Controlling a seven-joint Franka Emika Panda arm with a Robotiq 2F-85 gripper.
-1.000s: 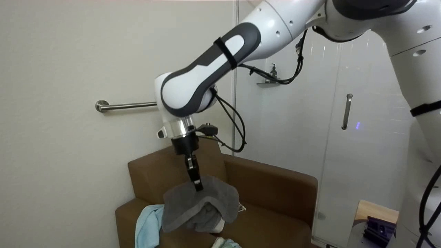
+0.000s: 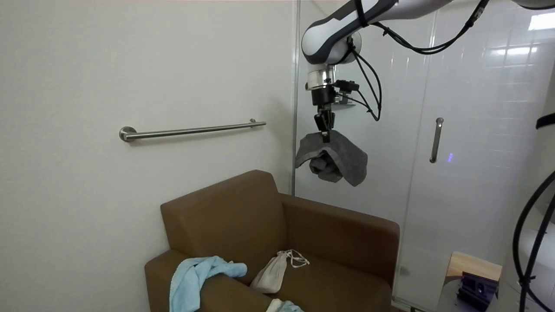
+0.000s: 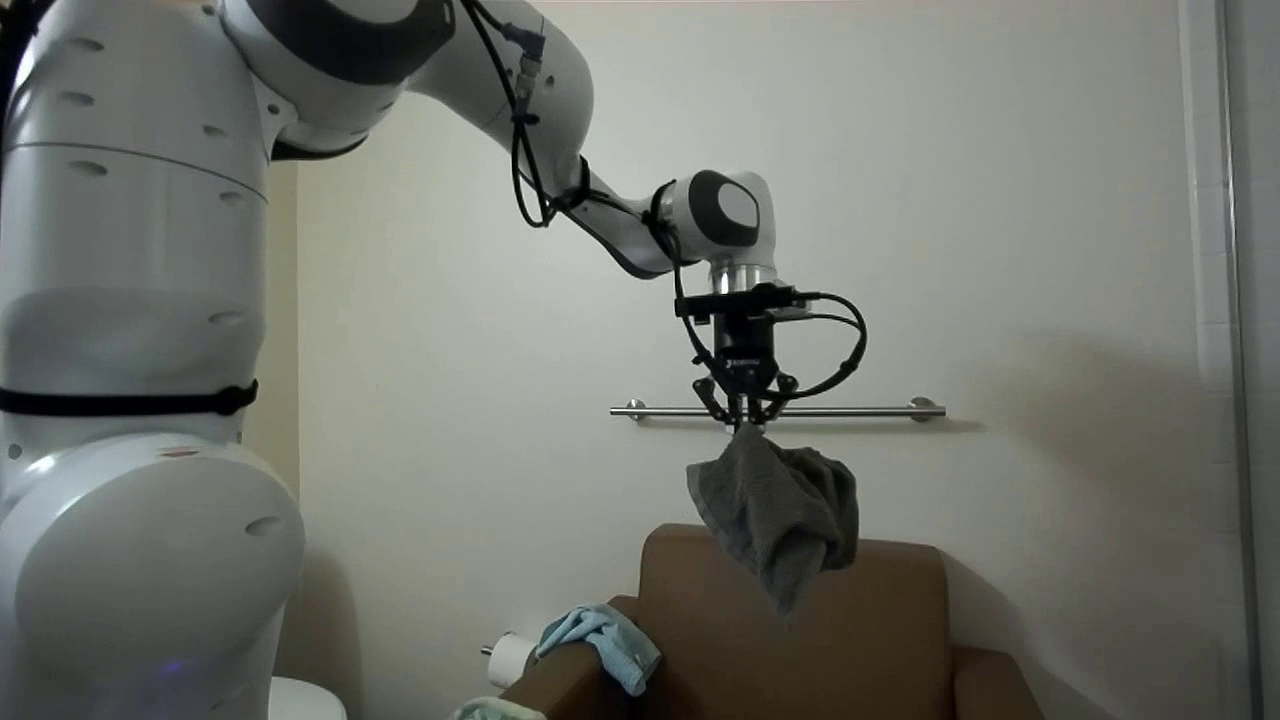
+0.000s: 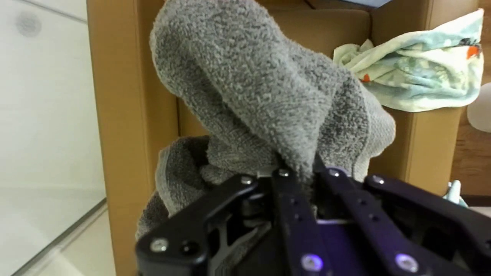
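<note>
A dark grey towel hangs in the air above the brown armchair, bunched at its top and drooping in loose folds. My gripper points downward, shut on the cloth. In the second exterior view the gripper pinches the towel by its upper tip, in front of the wall and the chair's backrest. Seen from the wrist, the grey towel fills the middle of the picture and runs between the fingers; the fingertips are partly hidden by cloth.
A light blue cloth drapes over the chair's arm, and a white drawstring pouch lies on the seat. A patterned cloth rests on the armrest. The metal bar is fixed to the wall; a glass door stands at right.
My gripper has risen from low over the chair and moved to the right in exterior view 1, carrying the grey towel. The pouch and blue cloth are now uncovered.
</note>
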